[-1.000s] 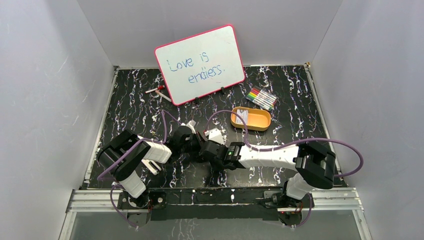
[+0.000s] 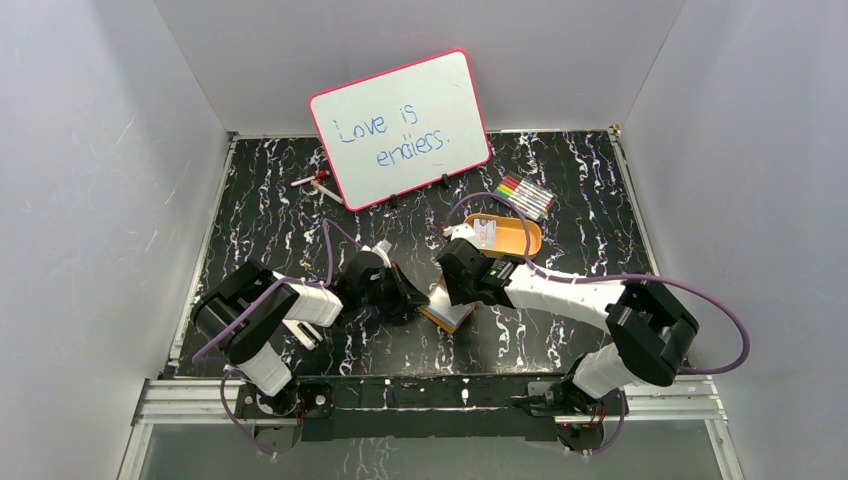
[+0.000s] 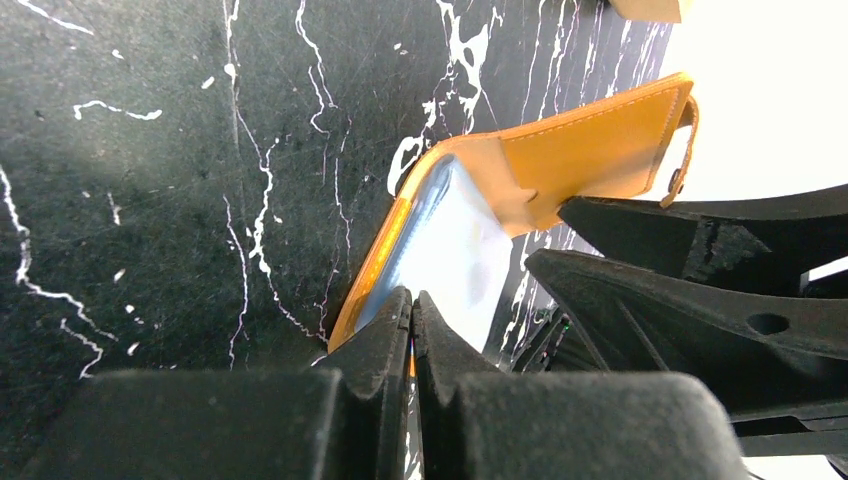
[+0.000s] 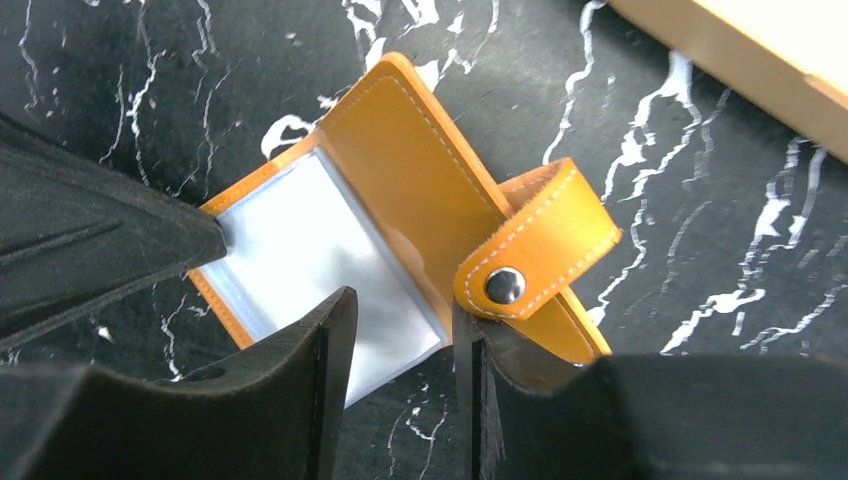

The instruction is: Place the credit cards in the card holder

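Observation:
The orange card holder [image 2: 436, 318] lies open on the table at centre front, its cover raised at an angle, with a clear inner sleeve [image 4: 300, 240]. Its strap with a metal snap [image 4: 505, 286] sticks up beside a right gripper finger. My left gripper is shut at the holder's left edge; whether the thin edge is pinched between the tips does not show clearly. My right gripper stands part open above the holder, nothing visible between its fingers. White cards [image 2: 484, 233] lie in the orange tray [image 2: 515, 240] behind the right arm.
A whiteboard [image 2: 400, 130] stands at the back, with loose markers [image 2: 327, 190] beside it. A pack of coloured pens [image 2: 524, 196] lies beyond the tray. White sticks [image 2: 302, 334] rest under the left arm. The table's right side is mostly clear.
My right gripper has moved right and toward the tray, away from the left gripper, uncovering more of the card holder. The left arm has stayed still.

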